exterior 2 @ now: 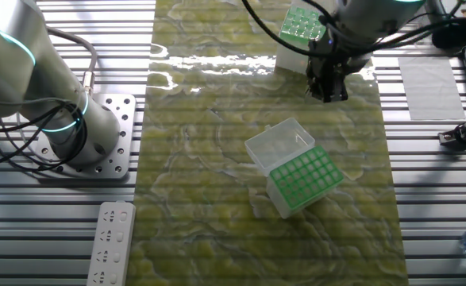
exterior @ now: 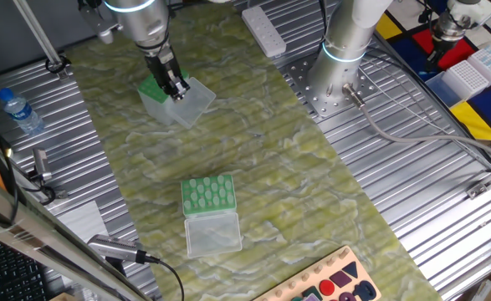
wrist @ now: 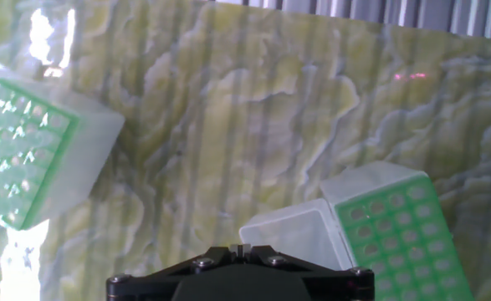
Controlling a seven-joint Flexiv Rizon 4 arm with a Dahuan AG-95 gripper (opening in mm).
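My gripper points down above the mat, its fingertips together in the wrist view with nothing seen between them. One box with an empty green rack stands with its clear lid folded open; in exterior view 1 the gripper overlaps that lid. In the wrist view this box's green grid is at lower right, partly cut off. A second box with capped tubes in a green rack has its clear lid open too; it shows at the left of the wrist view.
A wooden shape board lies at the mat's near end. Off the mat are a power strip, a water bottle and a camera with a cable. Bare mat separates the boxes from the right edge.
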